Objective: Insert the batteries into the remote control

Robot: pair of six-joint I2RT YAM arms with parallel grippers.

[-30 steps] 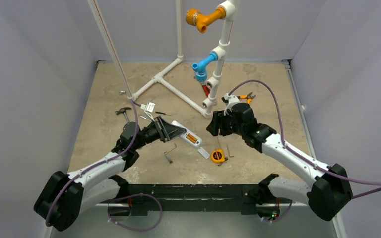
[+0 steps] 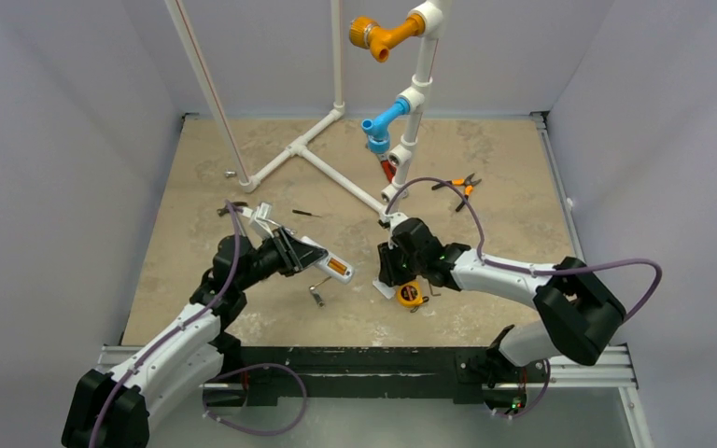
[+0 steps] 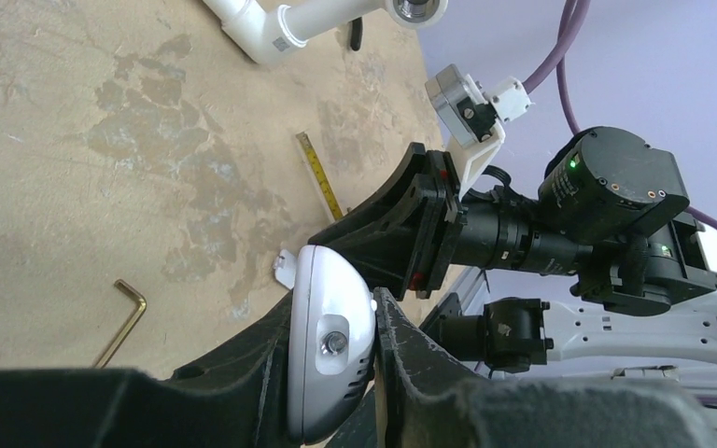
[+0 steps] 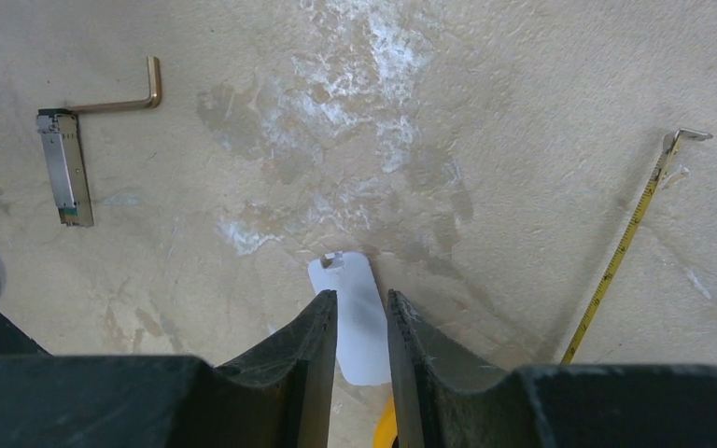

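A white remote control (image 2: 338,267) is clamped in my left gripper (image 2: 314,253); two orange-brown batteries (image 2: 337,266) show in its uncovered compartment. In the left wrist view the end of the remote (image 3: 334,341) sticks up between the fingers, its battery side hidden. The white battery cover (image 4: 359,322) lies flat on the table, seen through the gap of my right gripper. That gripper is part open above the cover, with nothing held between its fingers. From the top, it partly hides the cover (image 2: 385,288).
Beside the cover sits a yellow tape measure (image 2: 410,294), its blade (image 4: 624,246) pulled out. A hex key (image 4: 119,105) and a small metal part (image 4: 65,167) lie to the left. Pliers (image 2: 467,189) and white pipes (image 2: 344,179) stand farther back.
My right gripper has moved left and toward the front, over the cover. The left gripper has drawn back left with the remote, away from the cover.
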